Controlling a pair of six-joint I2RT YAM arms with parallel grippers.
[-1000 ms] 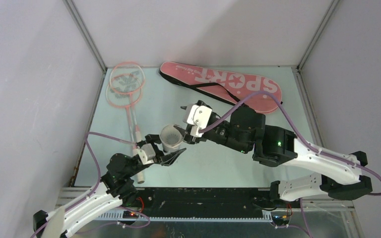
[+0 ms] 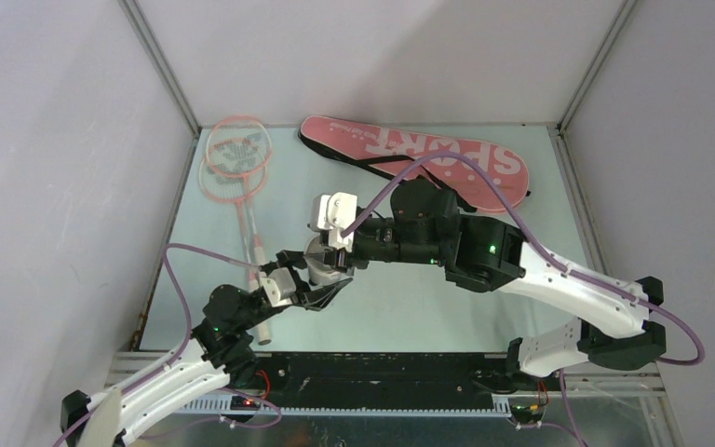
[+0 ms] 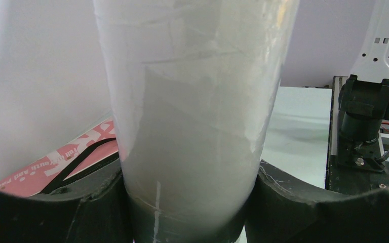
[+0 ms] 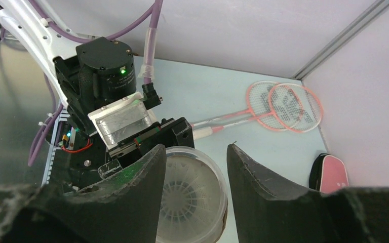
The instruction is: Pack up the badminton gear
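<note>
A white shuttlecock tube [image 3: 192, 101] stands upright in my left gripper [image 2: 321, 284], which is shut on it. My right gripper is part open above the tube's top, where a clear lid [image 4: 180, 205] shows between and below its fingers; whether they touch it I cannot tell. Two pink rackets [image 2: 242, 191] lie overlapping at the left of the table, with their handles toward the front. The pink SPORT bag [image 2: 372, 140] with a black strap lies along the back, partly hidden by my right arm in the top view.
The pale table top [image 2: 410, 317] is clear at the front centre and right, below my right arm. Walls close in on the back and both sides.
My right gripper has moved left to a place over the tube, covering much of its top in the top view. The left arm and tube stay almost still.
</note>
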